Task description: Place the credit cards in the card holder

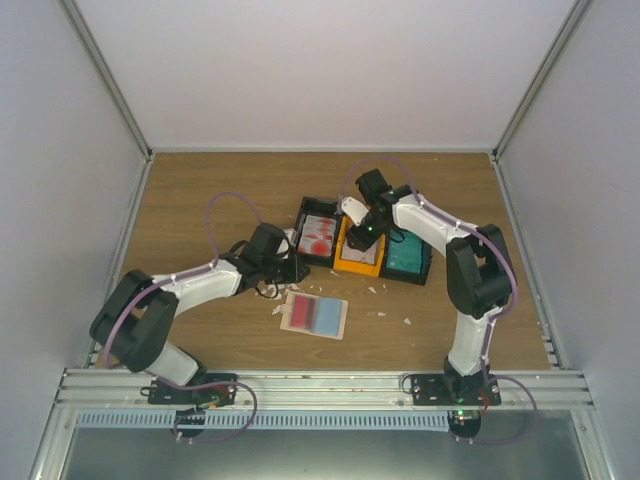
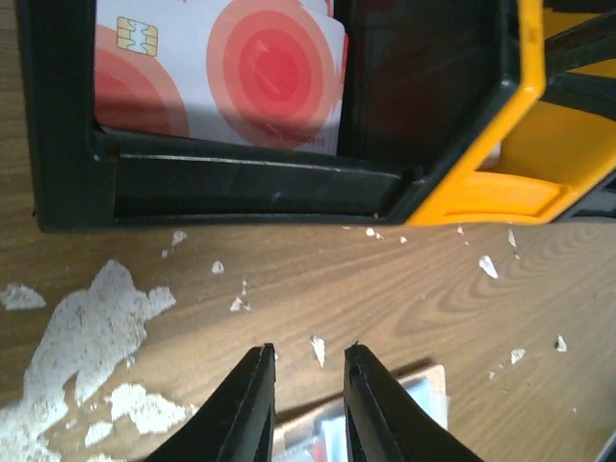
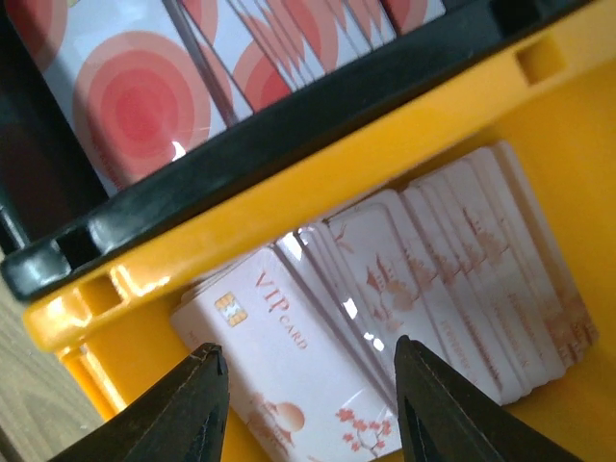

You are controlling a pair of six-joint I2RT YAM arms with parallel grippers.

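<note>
Three trays hold cards: a black one (image 1: 317,228) with red-patterned cards (image 2: 221,77), a yellow one (image 1: 355,262) with pale VIP cards (image 3: 284,356), and a dark one with teal cards (image 1: 405,252). The card holder (image 1: 314,316), red and blue, lies below them. My left gripper is above the table between black tray and holder, its fingers upright in the left wrist view; what lies between them cannot be made out. My right gripper hangs over the yellow tray with fingers apart, above the VIP cards.
White flakes or scraps (image 2: 106,327) are scattered on the wooden table (image 1: 210,180) around the holder. White walls enclose the table. Bare wood is free at the back left and front right.
</note>
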